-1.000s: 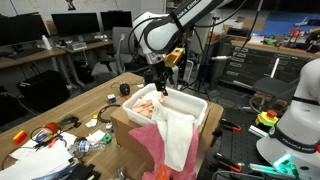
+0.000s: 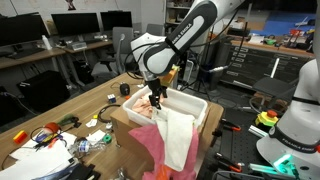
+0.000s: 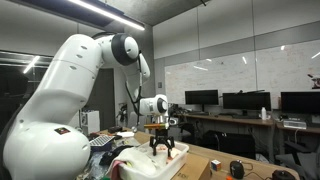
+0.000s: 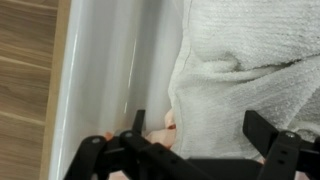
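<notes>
A white cloth (image 2: 178, 132) hangs over the front side of a white bin (image 2: 196, 108), with part of it inside. Pink cloth (image 2: 150, 138) drapes beside it over the same side. My gripper (image 2: 158, 98) is low over the bin's left part. In the wrist view the gripper stands open, with its dark fingers (image 4: 138, 122) set wide apart above the white cloth (image 4: 220, 95). A bit of pink cloth (image 4: 163, 136) shows beneath the white one. Whether the fingertips touch the cloth, I cannot tell. Exterior view 2 shows the bin (image 3: 136, 168) below the arm.
The bin's wall (image 4: 105, 75) runs close along the left finger's side. Tools and small items clutter the wooden table (image 2: 98, 98) left of the bin. A grey stool or cart (image 2: 240, 145) stands at the right.
The arm has come down, bringing the open gripper lower toward the cloth in the bin. The cloths and bin look unmoved.
</notes>
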